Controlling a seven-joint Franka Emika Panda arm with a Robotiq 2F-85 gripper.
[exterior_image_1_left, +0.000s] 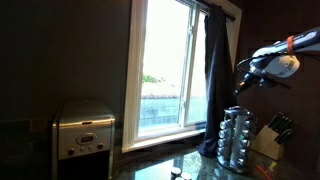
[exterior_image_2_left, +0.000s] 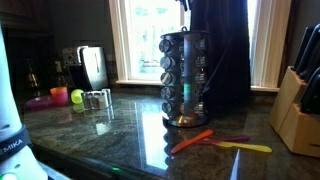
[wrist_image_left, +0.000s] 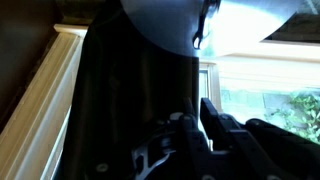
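A round spice rack with tiers of jars stands on the counter near the window. My gripper is just above the rack's top. In exterior view 2 only the gripper's dark tip shows, at the upper edge and apart from the rack. Dark fingers fill the lower part of the wrist view, where I cannot make out whether anything is between them. Also in that view, a shiny curved surface shows at the top, with a small dark loop against it.
Orange and yellow utensils lie in front of the rack. A knife block stands to the right. Small metal containers and a silver appliance are on the left. A dark curtain hangs behind.
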